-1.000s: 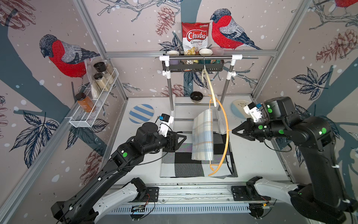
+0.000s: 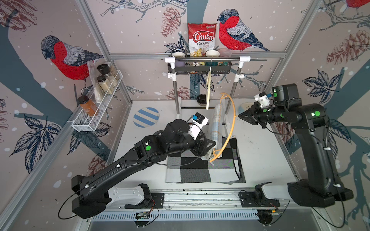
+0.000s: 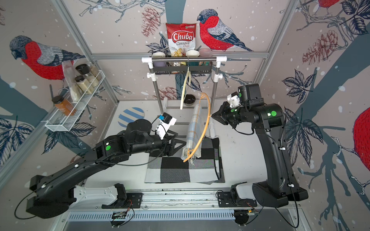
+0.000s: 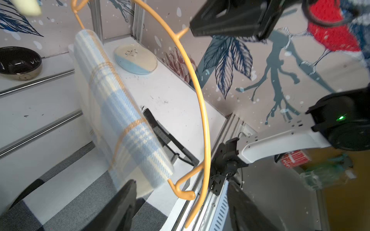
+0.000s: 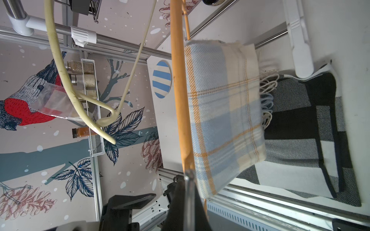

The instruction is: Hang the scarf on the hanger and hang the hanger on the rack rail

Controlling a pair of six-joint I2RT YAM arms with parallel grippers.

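Observation:
An orange hanger (image 2: 231, 130) carries the folded blue-and-cream plaid scarf (image 5: 223, 115) over its bar. My right gripper (image 2: 242, 115) is shut on the hanger's hook at its side, holding it in the air, tilted towards me. My left gripper (image 3: 178, 145) stands open just left of the hanger's low end; in the left wrist view that end lies between the blurred fingertips, apparently not gripped. A pale yellow hanger (image 3: 183, 92) hangs from the rack's top rail (image 3: 181, 59), above and behind the scarf.
A checked grey cloth (image 2: 185, 173) lies on the white table below. A black bowl (image 3: 189, 99) stands at the back, and a wire shelf with jars (image 2: 92, 115) is on the left wall. The top tier of the rack holds a chips bag (image 2: 201, 38) and cups.
My right gripper has risen with the orange hanger and scarf, and the hanger has swung. My left gripper has moved right to its low end. The yellow hanger has swung slightly.

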